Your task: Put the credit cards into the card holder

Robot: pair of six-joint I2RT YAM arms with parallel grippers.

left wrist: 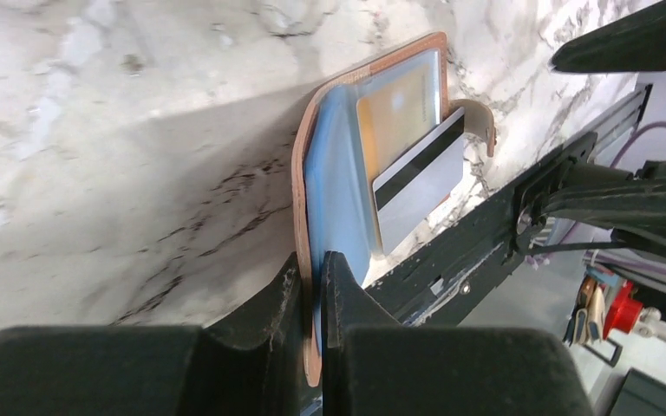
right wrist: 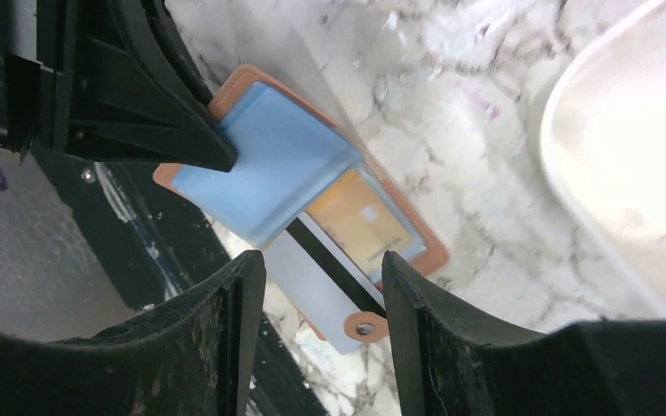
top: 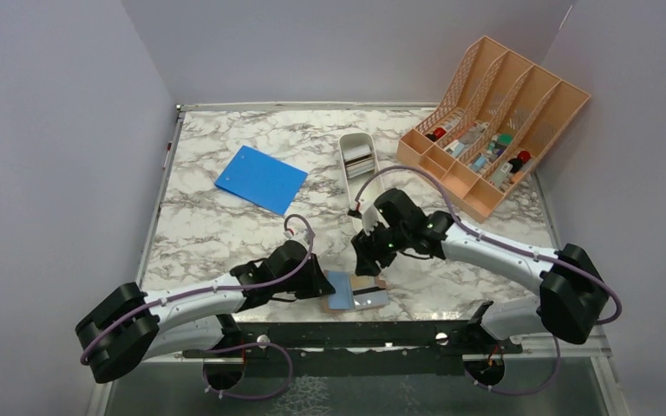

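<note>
The open card holder [left wrist: 338, 208], tan-edged with a blue inside, lies near the table's front edge. Its blue flap is pinched at one edge by my left gripper, whose fingers are closed around it. On the other half rest a silver card with a black stripe [left wrist: 421, 180] and a yellowish card or panel [left wrist: 397, 113], partly covered by it. Above the holder, my right gripper is open, its fingers apart with nothing gripped between them. More cards [top: 358, 160] stand at the far end of a white bin [top: 347, 186].
Behind the right gripper, the white bin's near end is partly covered by the arm. A blue folder [top: 262, 179] lies at the back left. An orange divided rack [top: 455, 178] with bottles fills the back right. Marble is bare at the left.
</note>
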